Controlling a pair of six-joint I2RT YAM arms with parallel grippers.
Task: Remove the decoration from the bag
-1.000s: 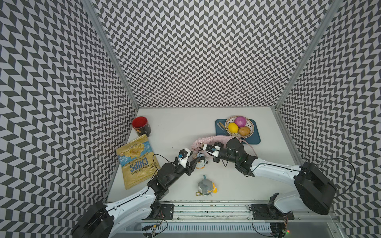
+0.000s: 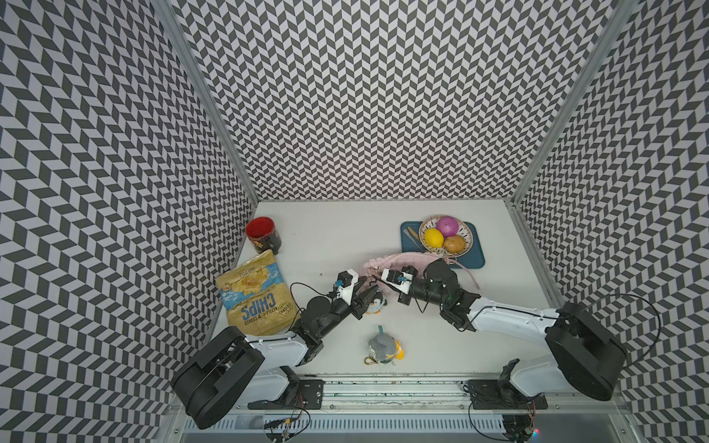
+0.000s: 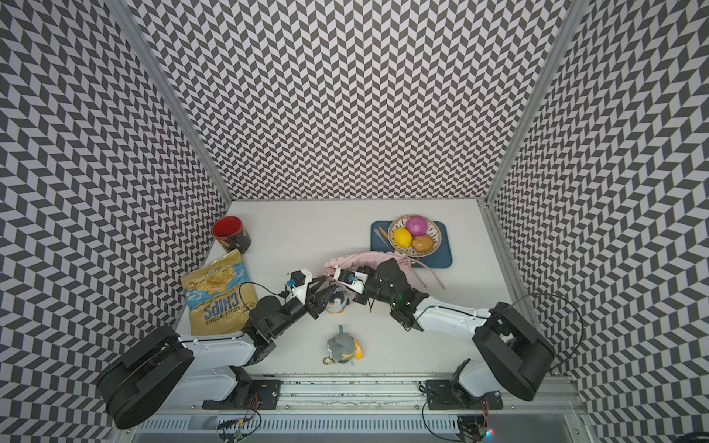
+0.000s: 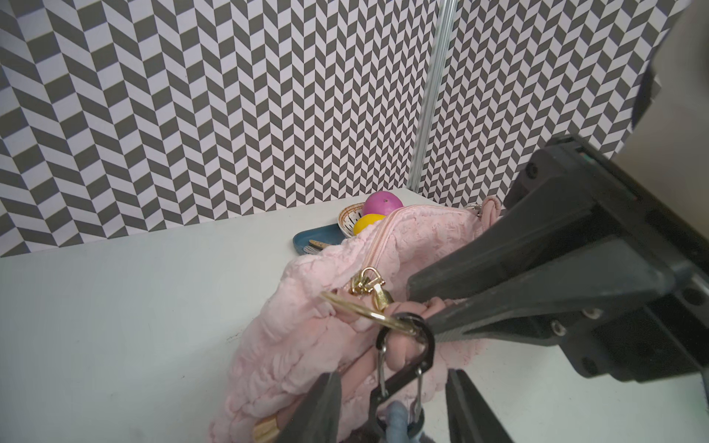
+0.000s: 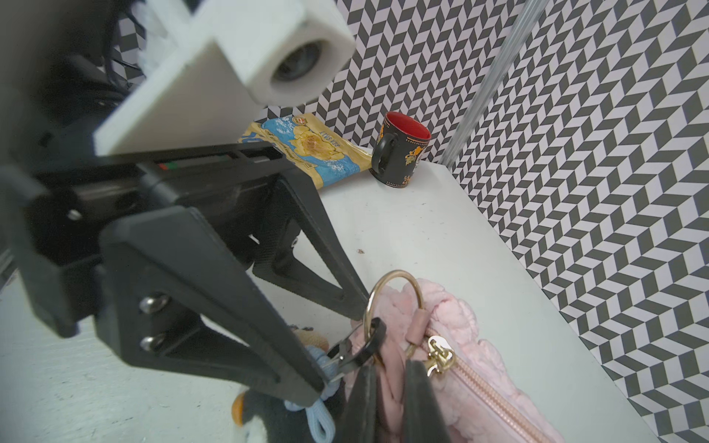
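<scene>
The pink quilted bag (image 4: 295, 317) lies on the table, a gold ring (image 4: 362, 310) at its end. A black carabiner (image 4: 404, 382) hangs from that ring, with a blue cord loop (image 5: 319, 421) below it. The penguin decoration (image 3: 336, 300) is under the grippers, partly hidden; its dark body (image 5: 284, 413) shows in the right wrist view. My left gripper is part open, with the carabiner between its fingers and gaps on both sides. My right gripper is shut on the bag's pink strap (image 5: 393, 391), right beside the ring.
A grey plush toy (image 2: 383, 347) lies near the front edge. At the left are a chips bag (image 2: 257, 295) and a red-lined mug (image 2: 263, 234). A fruit bowl stands on a blue tray (image 2: 476, 254) at the back right. The two grippers are very close together.
My left gripper has moved forward and to the right, up to the bag's end and my right gripper, covering more of the penguin. The right arm has hardly moved.
</scene>
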